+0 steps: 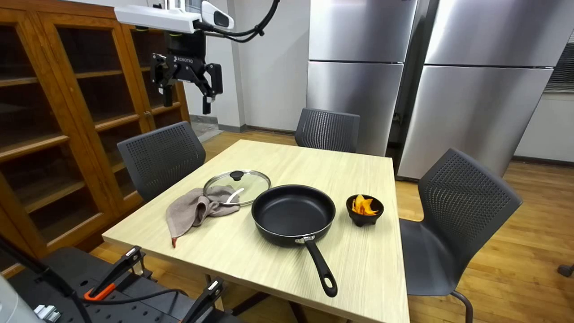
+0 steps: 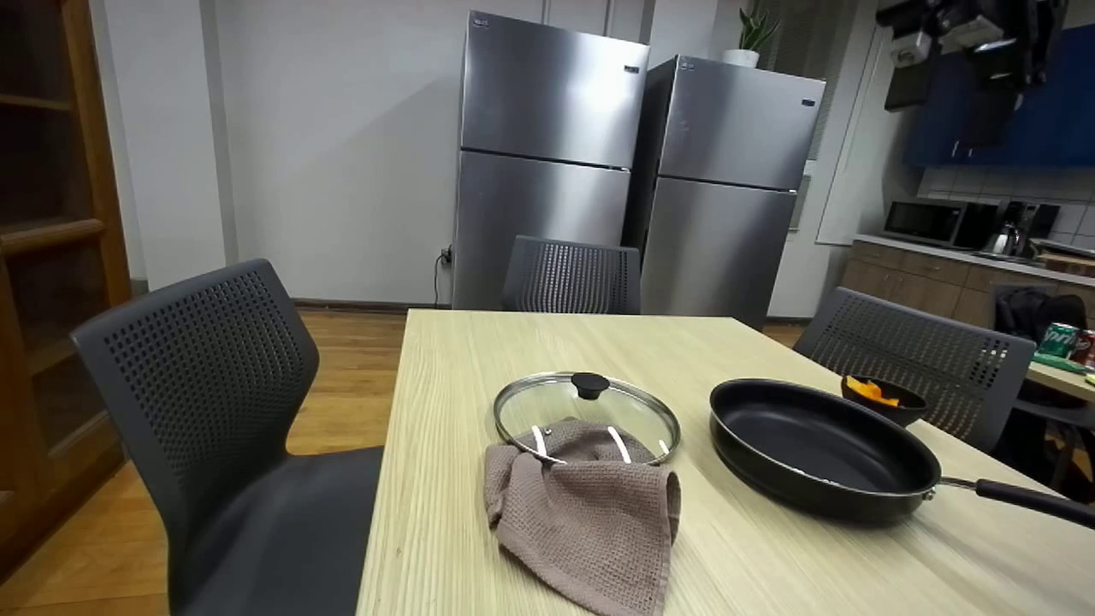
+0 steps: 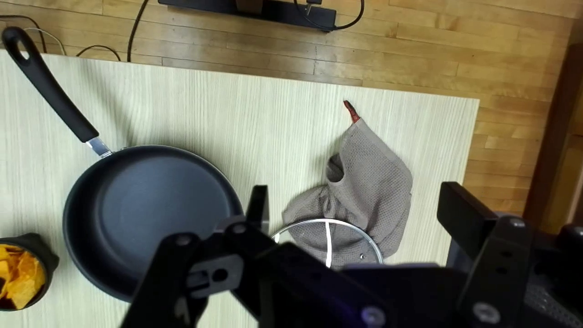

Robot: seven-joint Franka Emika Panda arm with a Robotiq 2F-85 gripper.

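Observation:
High above the table's left side, my gripper [image 1: 187,107] hangs open with nothing between its fingers. Below it in the wrist view, a grey-brown towel [image 3: 377,180] lies crumpled, partly under a glass lid [image 2: 657,411] with a black knob [image 1: 236,175]. The lid's far part is hidden behind my gripper in the wrist view. A black frying pan [image 1: 293,212] sits empty beside the lid, its handle [image 1: 321,269] pointing to the table's near edge. Right of the pan stands a small black bowl [image 1: 366,219] with orange chip-like pieces [image 1: 364,205] in it.
Dark chairs [image 1: 164,156] stand around the pale wooden table [image 1: 328,164]. The table's far part is bare. A glass-doored wooden cabinet [image 1: 91,107] rises at the left, and steel refrigerators [image 1: 355,91] stand behind.

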